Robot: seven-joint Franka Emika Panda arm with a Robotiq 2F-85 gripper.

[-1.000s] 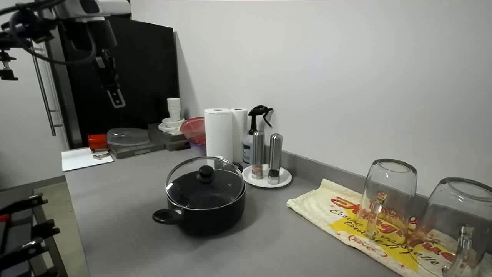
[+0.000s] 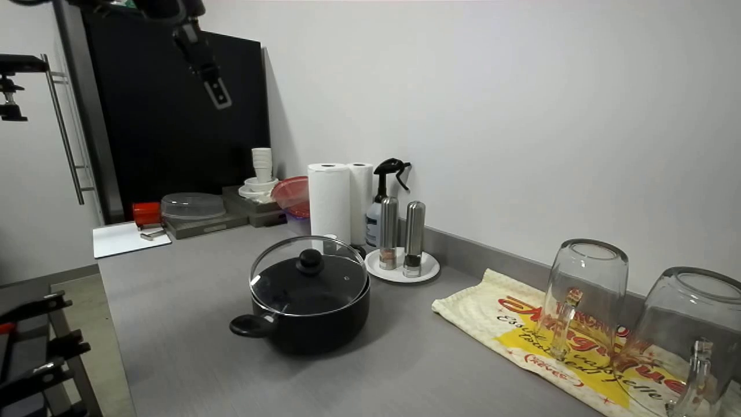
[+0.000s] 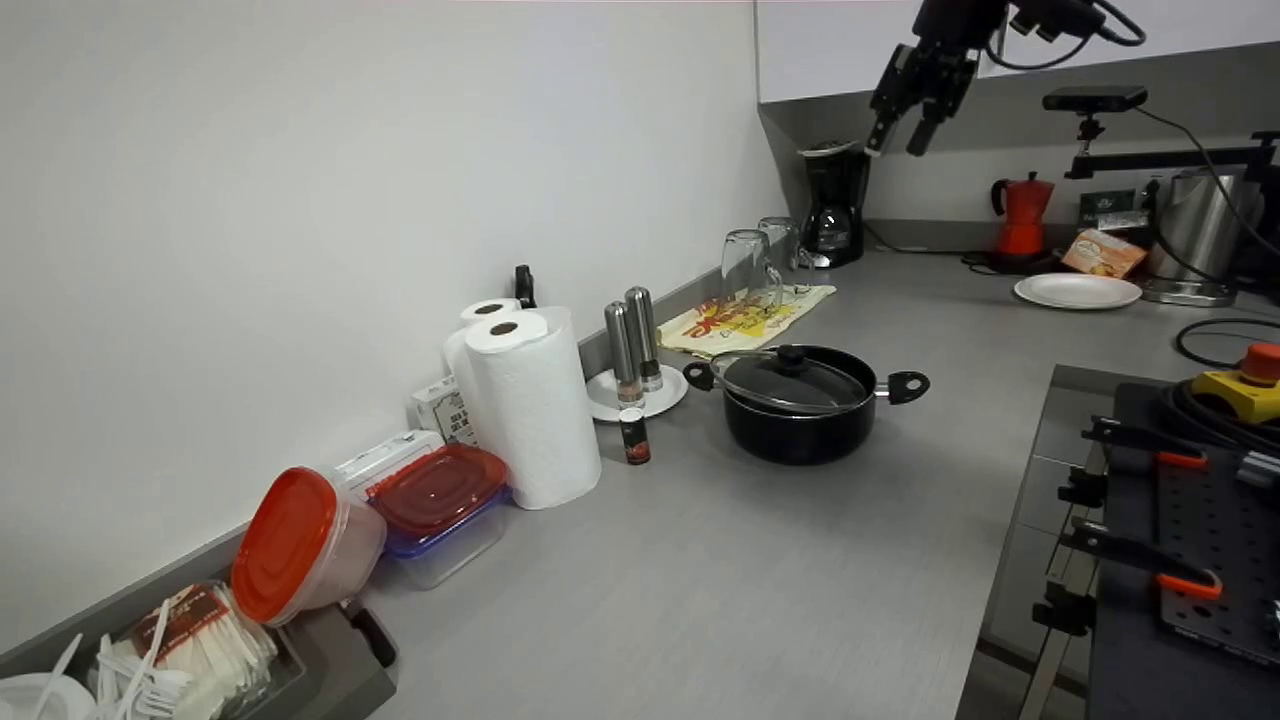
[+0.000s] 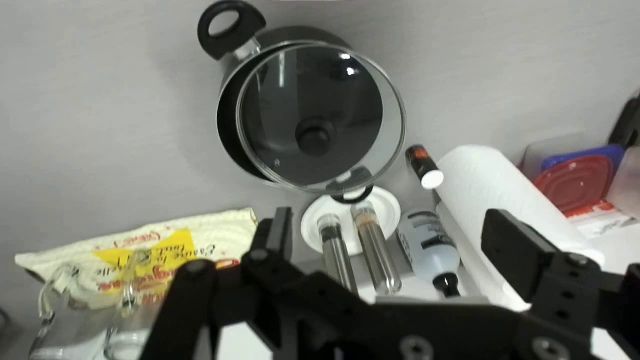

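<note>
High over the counter, well clear of everything on it, my gripper (image 3: 895, 150) stands open. In the wrist view its two dark fingers are wide apart with nothing held between them. Below is a black pot (image 2: 316, 335) with two side handles. Its glass lid (image 4: 324, 102) with a black knob (image 4: 315, 138) lies tilted and off-centre, leaving a gap of the pot's opening along one side. Only one finger (image 2: 217, 92) shows clearly in the first exterior view.
Behind the pot, a white plate (image 2: 428, 274) bears two metal grinders, with paper towel rolls (image 3: 542, 414) and a small spice jar (image 3: 633, 437) nearby. Upturned glass mugs (image 2: 587, 299) rest on a printed cloth (image 2: 479, 306). The counter's front is clear.
My gripper has risen and shifted right in the first exterior view. The pot, its lid and the other items have stayed put.
</note>
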